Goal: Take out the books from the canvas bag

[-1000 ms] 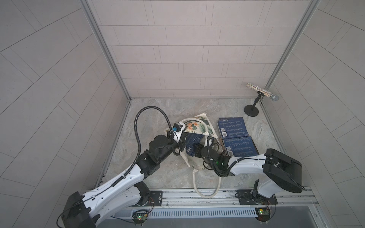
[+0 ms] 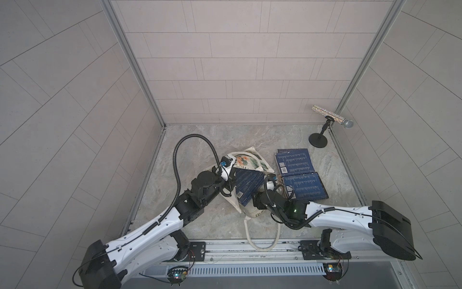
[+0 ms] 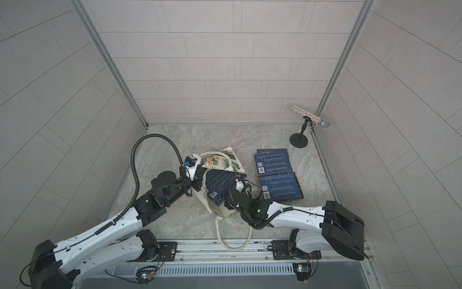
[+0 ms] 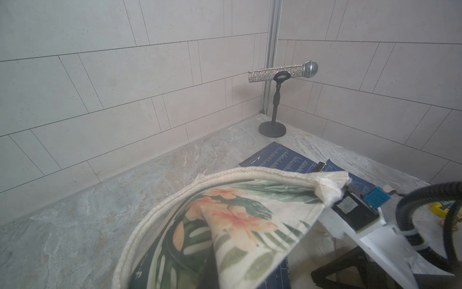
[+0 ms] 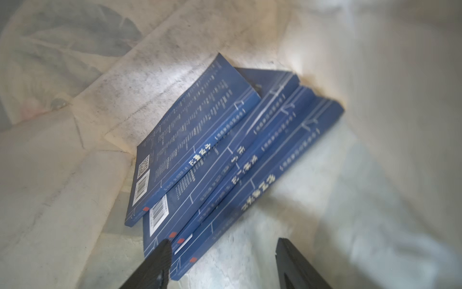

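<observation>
The canvas bag [image 2: 252,159] with floral print lies open mid-table; in the left wrist view its printed flap [image 4: 231,216] and rope handle fill the foreground. My left gripper [image 2: 231,175] is at the bag's left rim; its fingertips are hidden by the fabric. Several blue books [image 5: 192,139] lie stacked askew inside the bag. My right gripper is open in the bag's mouth, just before the lower ends of those books, with nothing between its fingers. Outside, two piles of blue books [image 2: 293,160] lie to the bag's right.
A microphone [image 2: 327,113] on a black stand [image 2: 317,139] occupies the back right corner. Walls enclose the table on the back and sides. Free marble surface [image 2: 178,154] shows at the left and behind the bag.
My right arm has shifted right and toward the front over the last second, uncovering more of the books in the bag. The bag's flap has moved slightly; my left arm is nearly still.
</observation>
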